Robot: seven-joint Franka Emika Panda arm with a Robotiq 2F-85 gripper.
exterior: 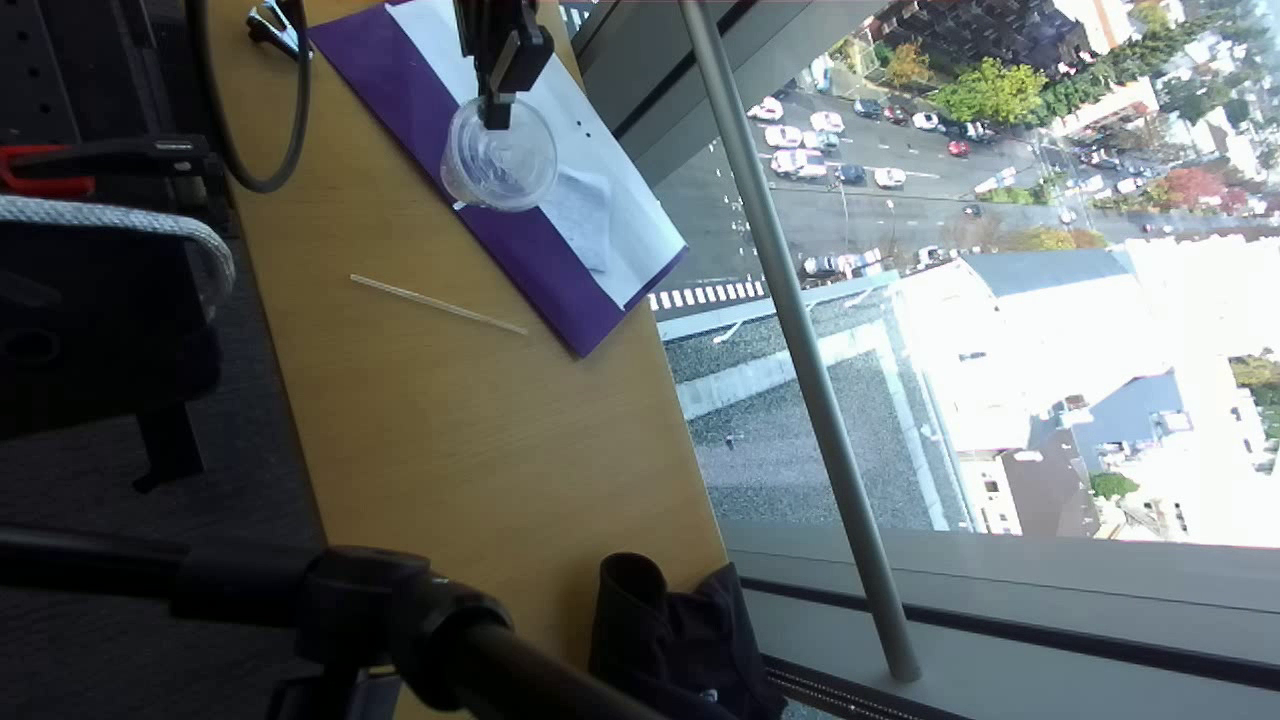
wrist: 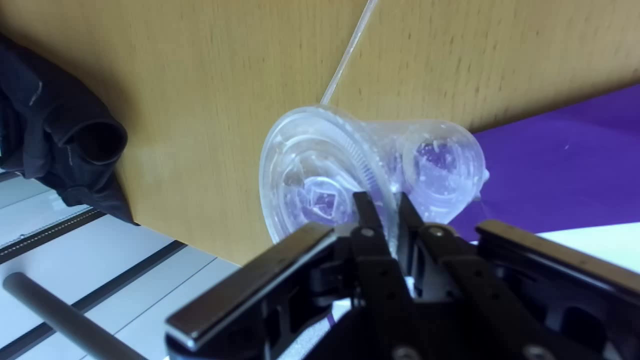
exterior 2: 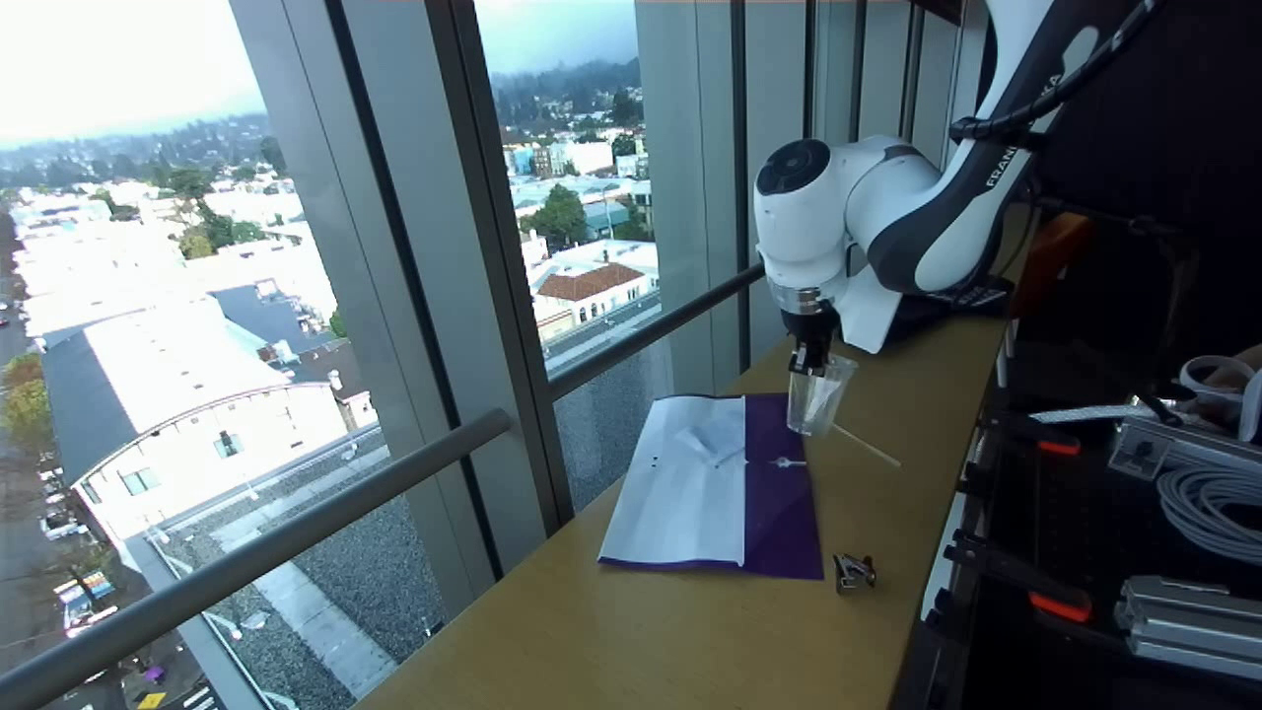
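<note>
A clear plastic cup (exterior: 501, 162) hangs tilted from my gripper, which is shut on the cup's rim. In the wrist view one finger lies on the mouth side and the other on the outer wall. From the second exterior view, the cup (exterior 2: 815, 400) appears above the table near the purple edge of a folder (exterior 2: 784, 521). The same purple and white folder (exterior: 546, 282) stretches beneath it in the first exterior view. A thin clear straw (exterior: 438, 305) rests on bare wood beside the folder, apart from the cup.
A white napkin (exterior: 578, 216) lies on the folder. The metal clip (exterior 2: 853, 573) sits near the table's inner edge. Dark cloth (exterior: 678, 636) is bunched at the table's other end, with clear wood (exterior: 480, 444) between it and the straw. Windows and a rail (exterior: 792, 312) border one side.
</note>
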